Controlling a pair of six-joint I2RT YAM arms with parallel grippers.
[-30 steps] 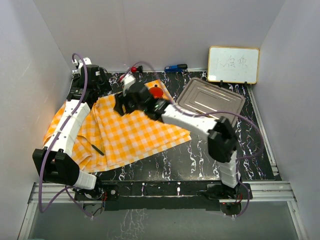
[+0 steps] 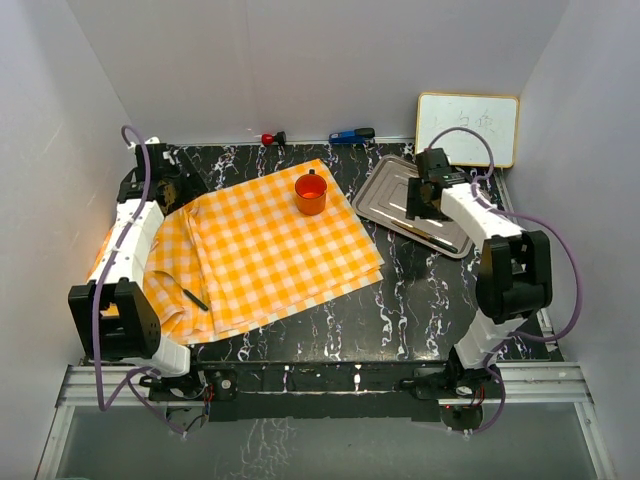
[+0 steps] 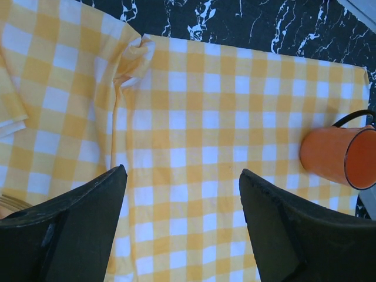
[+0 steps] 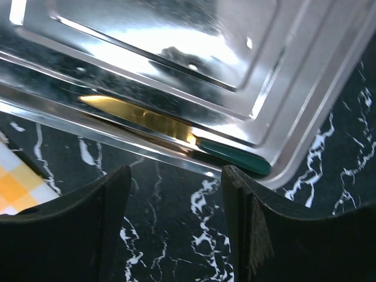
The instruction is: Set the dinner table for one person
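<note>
A yellow checked cloth (image 2: 270, 250) lies on the marble table, bunched along its left part, with an orange mug (image 2: 310, 196) on it near the back. A dark-handled utensil (image 2: 195, 299) rests on the cloth at left. My left gripper (image 2: 178, 182) hangs over the cloth's back-left, fingers apart and empty. My right gripper (image 2: 424, 206) is open above the metal tray (image 2: 370, 198), where a gold knife with green handle (image 4: 232, 154) lies along the near edge.
A whiteboard (image 2: 466, 128) stands at back right. A red object (image 2: 268, 139) and a blue tool (image 2: 350, 136) lie along the back edge. Bare marble (image 2: 400, 310) is free at front right.
The right arm has swung rightward from over the cloth to above the tray. The left arm has shifted slightly left.
</note>
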